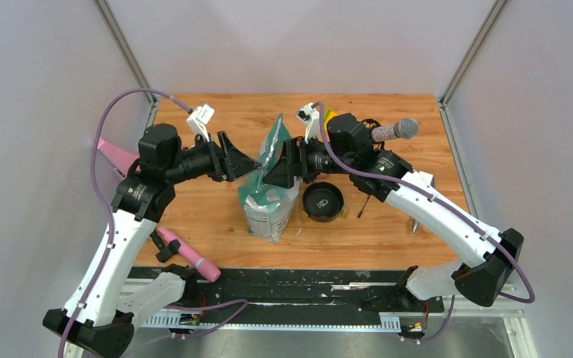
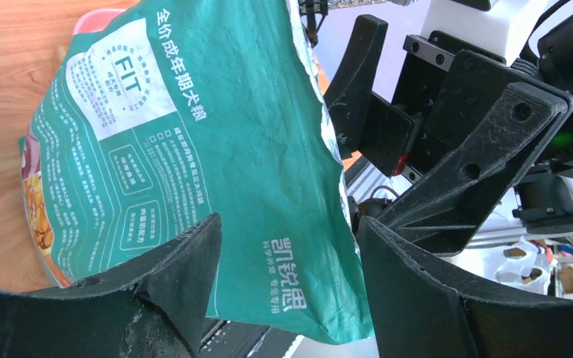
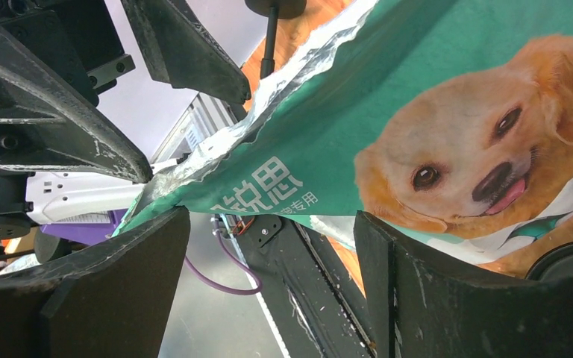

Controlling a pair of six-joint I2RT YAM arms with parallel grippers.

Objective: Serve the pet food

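Observation:
The teal dog-food bag (image 1: pixel 268 205) stands upright at the table's middle; its crimped silver top edge (image 3: pixel 291 82) runs between the two grippers. My left gripper (image 1: pixel 248 161) is open at the bag's top left; in its wrist view, the bag's top fills the space ahead of the fingertips (image 2: pixel 186 250). My right gripper (image 1: pixel 283 168) is open at the top from the other side, with the printed puppy face ahead of it in the right wrist view. A black bowl (image 1: pixel 323 200) sits right of the bag.
A pink bottle-like object (image 1: pixel 198 257) lies at the front left, another pink item (image 1: pixel 116 155) at the far left. A microphone-like grey object (image 1: pixel 395 130) and other small items are behind the right arm. The table's back left is fairly clear.

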